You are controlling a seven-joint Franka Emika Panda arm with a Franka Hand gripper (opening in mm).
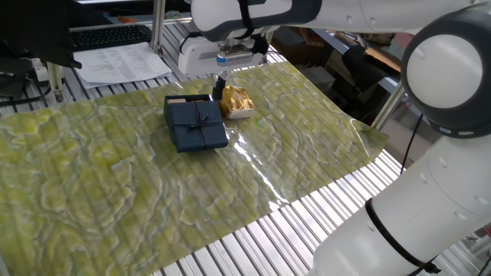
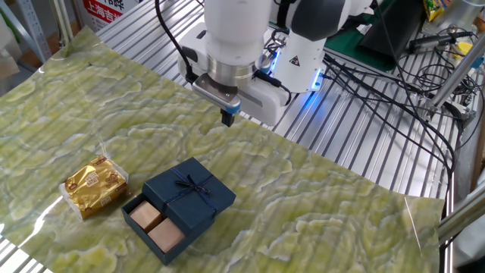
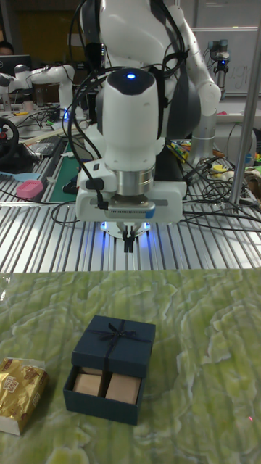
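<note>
A dark blue gift box [image 2: 164, 254] stands on the green marbled sheet, and its ribbon-tied lid [image 2: 189, 193] covers only part of it. Two tan blocks [image 2: 168, 234] show in the uncovered end. Beside the box lies a gold-wrapped packet [image 2: 94, 186] with a pale base. My gripper [image 2: 227, 118] hangs above the sheet, clear of both box and packet. Its black fingers [image 3: 129, 241] are together, and nothing shows between them. In exterior view 1 the gripper [image 1: 219, 87] appears just behind the box and in front of part of the packet's edge.
The green sheet [image 2: 318, 205] is bare around the box on its wide side. Slatted metal table [image 3: 46, 247] borders it near the arm. Loose cables [image 2: 409, 98] lie on the slats by the base. Papers [image 1: 123, 64] and a keyboard [image 1: 111, 36] sit past the sheet.
</note>
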